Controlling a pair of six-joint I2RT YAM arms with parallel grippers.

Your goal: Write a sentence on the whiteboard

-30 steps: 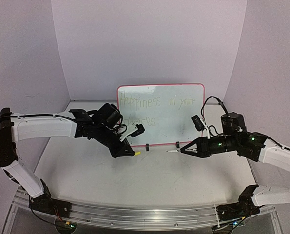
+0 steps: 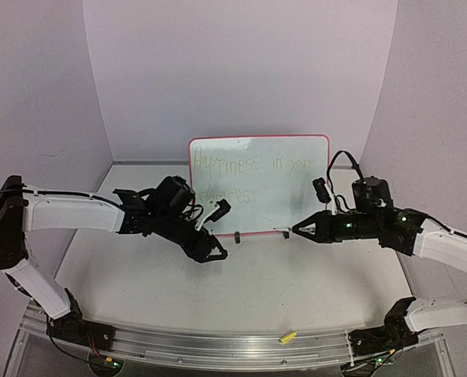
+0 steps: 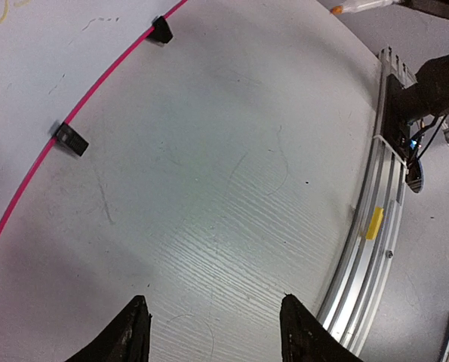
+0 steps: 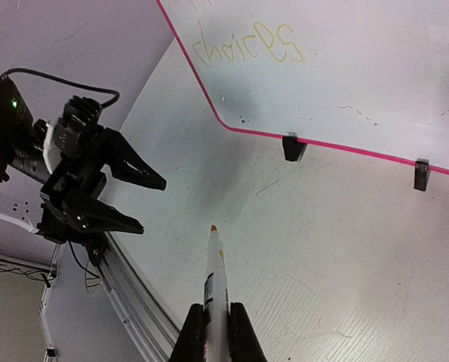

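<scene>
The whiteboard [image 2: 257,208], edged in red, leans at the back with yellow-green writing: "Happiness in your" on top, "choices" [image 4: 243,47] below, partly hidden by my left arm in the top view. In the right wrist view my right gripper is shut on a white marker [image 4: 217,283]; its orange tip is bare and points away from the fingers. My left gripper stands open and empty in front of the board's lower left. The yellow cap [image 2: 287,337] lies on the metal rail at the table's front edge, well away from both grippers.
Two black clips [image 4: 293,148] hold the board's lower edge. Bare white tabletop [image 2: 241,287] spreads between the board and the metal rail [image 2: 217,349]. Grey walls close in the sides and back.
The yellow cap has left my left gripper, passed over the table and come to the front rail, right of centre. Both arms have shifted slightly; the marker has stayed in my right gripper.
</scene>
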